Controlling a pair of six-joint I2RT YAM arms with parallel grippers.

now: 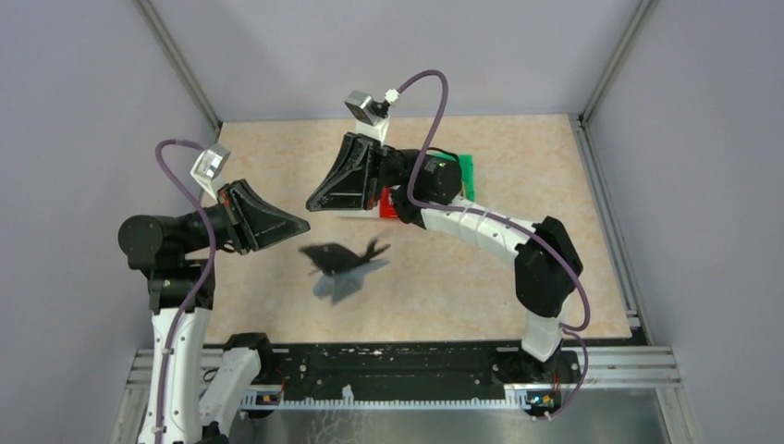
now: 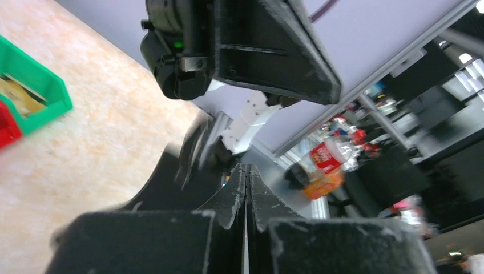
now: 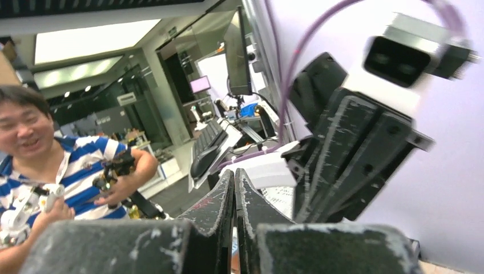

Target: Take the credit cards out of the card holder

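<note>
A blurred dark shape with blue-grey parts [image 1: 337, 264], apparently the card holder, is below and between both grippers in the top view, apparently in the air. It is a dark blur in the left wrist view [image 2: 160, 188]. My left gripper [image 1: 301, 225] is shut, nothing visible between its fingers. My right gripper [image 1: 314, 203], higher in the top view, is also shut, with nothing visible between its fingertips. Individual cards cannot be told apart in the blur.
A green container [image 2: 51, 105] and a red one [image 2: 5, 125] stand at the back of the table, largely behind the right arm. The front and right of the tabletop [image 1: 444, 296] are clear.
</note>
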